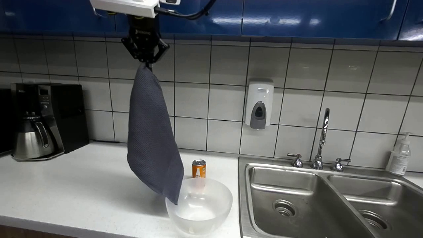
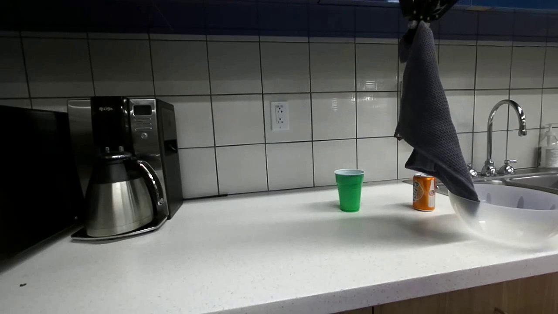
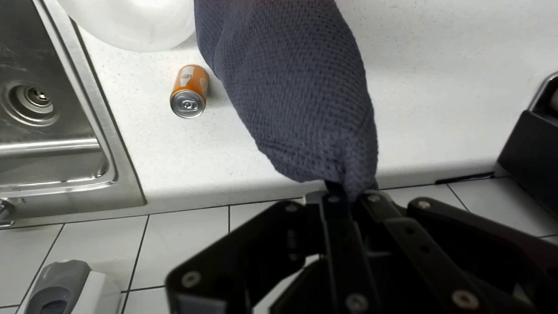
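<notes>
A dark grey textured cloth (image 1: 152,131) hangs from my gripper (image 1: 147,65), which is shut on its top end, high over the counter. The cloth's lower right corner reaches the left rim of a translucent white bowl (image 1: 198,218), dipping just inside it; most of the cloth hangs left of the bowl. From the other side, the cloth (image 2: 431,99) slants down to the bowl (image 2: 502,220) in the same way. In the wrist view the fingers pinch the bunched cloth (image 3: 298,89), and the bowl (image 3: 141,21) is partly cut off at the top.
An orange can (image 2: 423,192) stands behind the bowl, and a green cup (image 2: 349,191) farther left near the wall. The steel sink (image 1: 285,186) lies right of the bowl. A coffee maker (image 1: 47,119) occupies the left end. Open counter (image 1: 87,182) lies between. Blue cabinets (image 1: 277,18) hang above.
</notes>
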